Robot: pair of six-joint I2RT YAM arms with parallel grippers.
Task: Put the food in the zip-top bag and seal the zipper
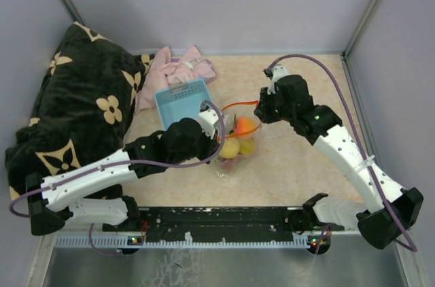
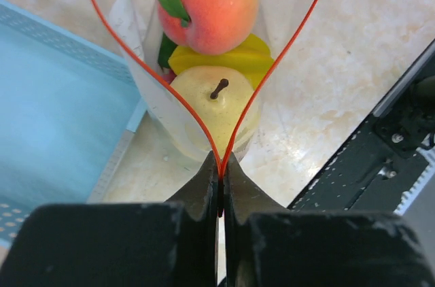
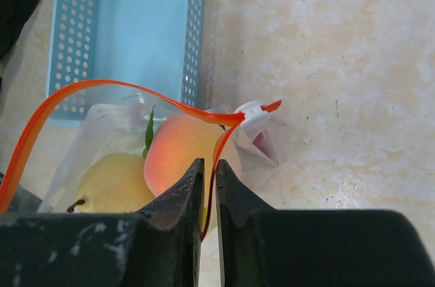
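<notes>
The clear zip bag [image 1: 224, 168] holds a peach [image 2: 211, 1], a pale yellow fruit [image 2: 211, 110] and other yellow food, its orange-lined mouth gaping in the middle. My left gripper is shut on the zipper edge, where both orange strips converge. My right gripper is at the bag's other side, the orange strip running between its narrowly spaced fingers. A white slider [image 3: 251, 115] sits on the zipper near it.
A blue basket [image 1: 178, 103] stands behind and left of the bag, with pink cloth [image 1: 163, 76] beyond it. A dark blanket covers the far left. The table's right side is clear.
</notes>
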